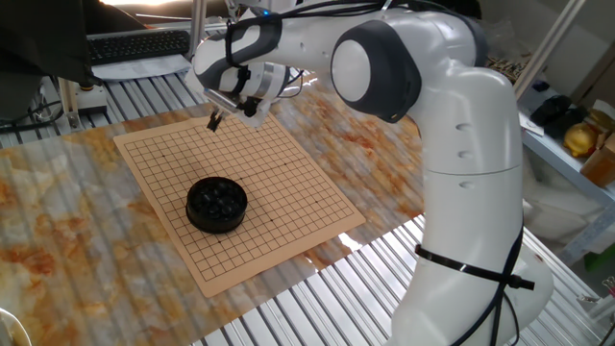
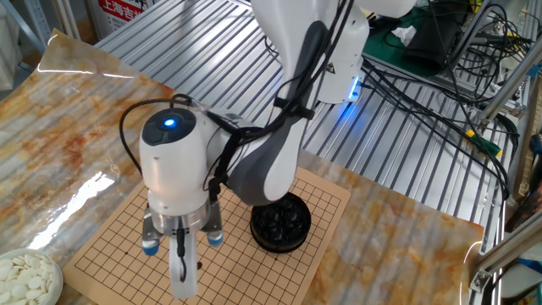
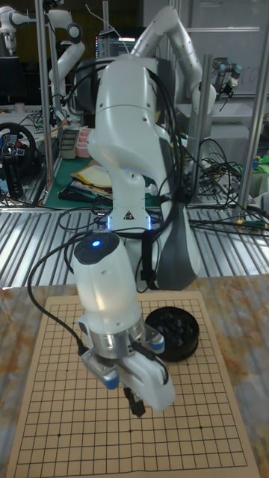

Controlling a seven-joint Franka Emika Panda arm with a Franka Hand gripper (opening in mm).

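Over the gridded board [image 1: 279, 192] hangs my gripper [image 1: 213, 122], its small dark fingers pointing down. It is above the part of the board away from the arm's base, clear of the round black bowl [image 1: 216, 205]. Dark, glossy stones fill that bowl, which stands upright on the board. In exterior view 3 the gripper [image 3: 135, 403] is in front of and to the left of the bowl [image 3: 172, 334]. The fingers are too small and dark to show whether they are apart or what is between them. A white housing partly hides them in exterior view 2.
A bowl of white stones [image 2: 30, 278] stands at the left edge in exterior view 2, off the board. A marbled sheet [image 1: 77, 240] surrounds the board. The slatted metal table [image 1: 317, 308] and the arm's base lie behind. Most of the board is bare.
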